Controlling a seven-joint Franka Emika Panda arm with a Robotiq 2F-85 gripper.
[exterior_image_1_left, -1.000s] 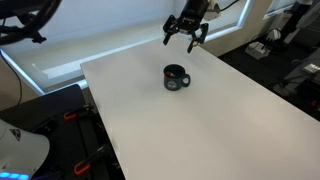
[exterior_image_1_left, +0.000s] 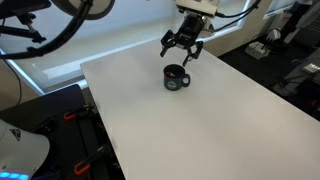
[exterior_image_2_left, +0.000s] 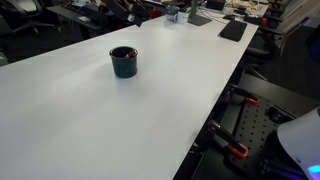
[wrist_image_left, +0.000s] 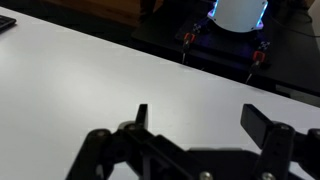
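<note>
A dark mug (exterior_image_1_left: 174, 82) stands upright on the white table, its handle toward the right in exterior view 1. Something small and reddish shows inside its mouth; what it is cannot be made out. Exterior view 2 has the same mug (exterior_image_2_left: 124, 66) left of centre. My gripper (exterior_image_1_left: 180, 51) is open, just beyond the mug in exterior view 1 and apart from it. In the wrist view, the gripper has its fingers wide apart with only bare table between them, and no mug is visible there.
Around the mug the white table (exterior_image_1_left: 200, 130) is largely clear. The robot's white base (wrist_image_left: 237, 12) stands past the table edge in the wrist view. A dark flat object (exterior_image_2_left: 232, 30) lies near the back right in exterior view 2.
The mug has stayed where it was.
</note>
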